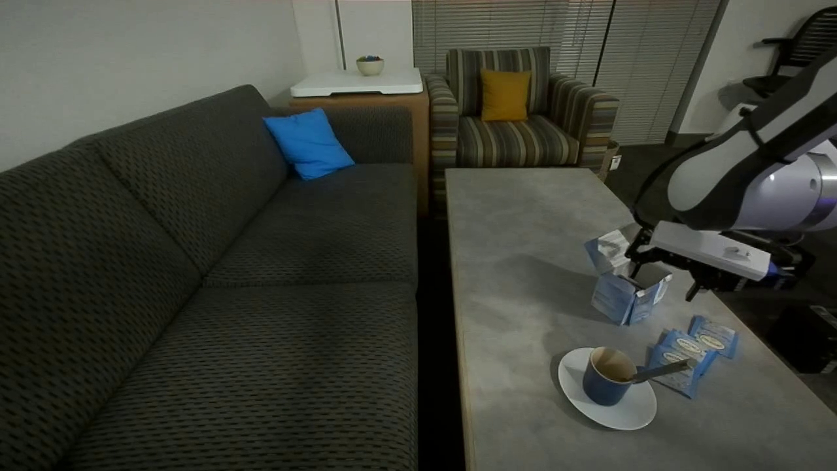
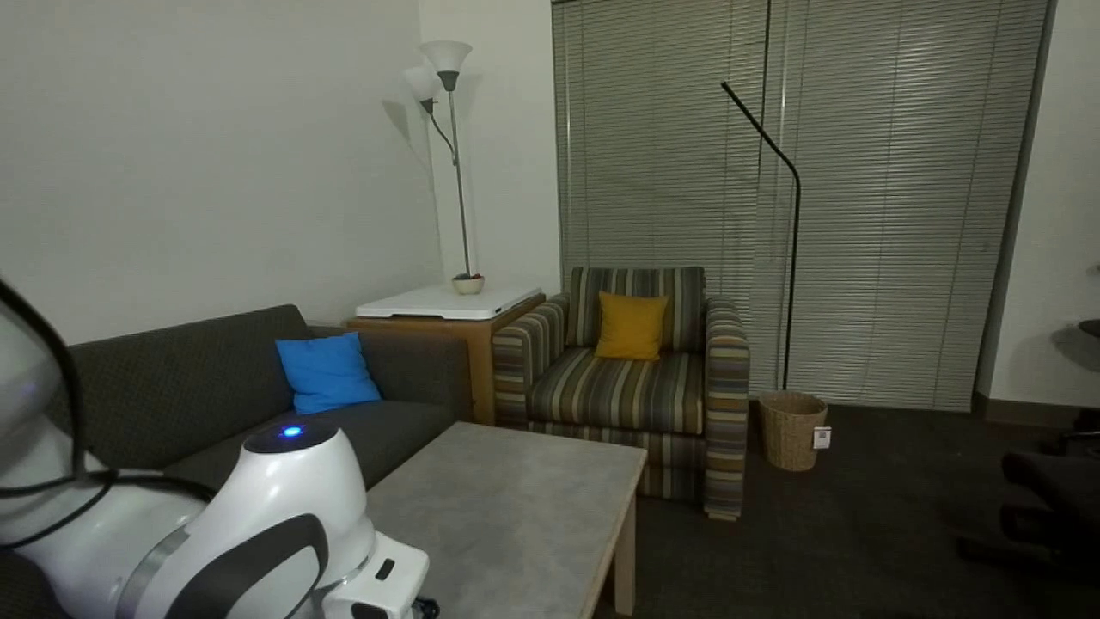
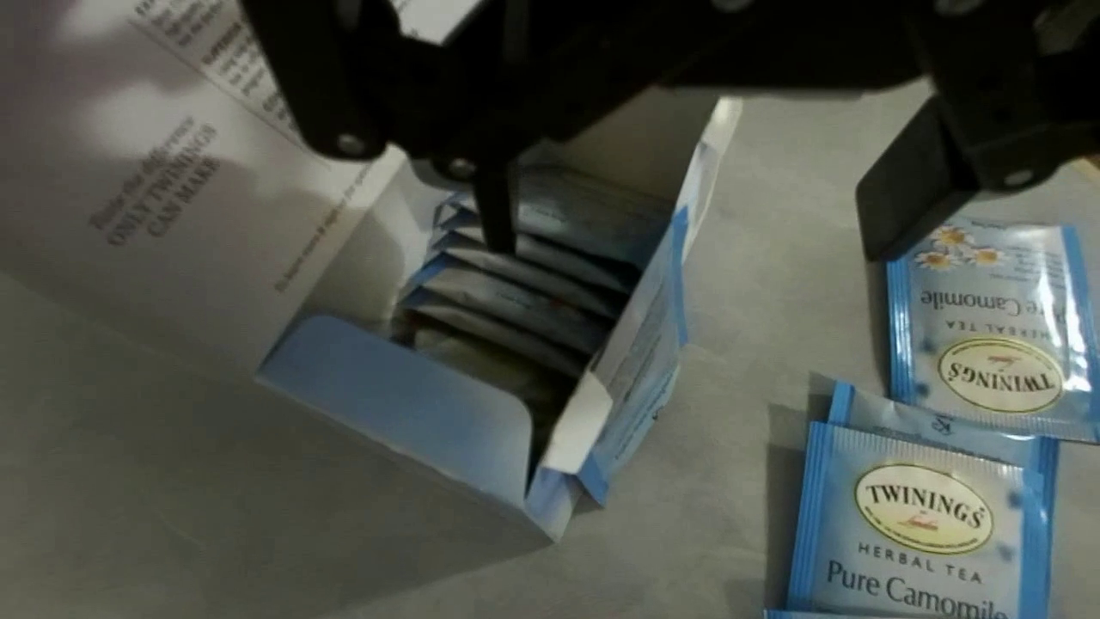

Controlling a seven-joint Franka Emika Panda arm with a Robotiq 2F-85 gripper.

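An opened blue tea box stands on the coffee table with its lid folded back. Looking down in the wrist view, I see a row of tea packets inside the box. My gripper is open, its fingers wide apart and no packet between them. One finger hangs over the packets; the other finger is outside the box, above the loose camomile packets. Exterior view 1 has the gripper over the right part of the box. Whether either finger touches anything, I cannot tell.
Several loose tea packets lie right of the box. In front, a blue cup with a utensil in it sits on a white saucer. The table's far half is bare, and a grey sofa runs along the left.
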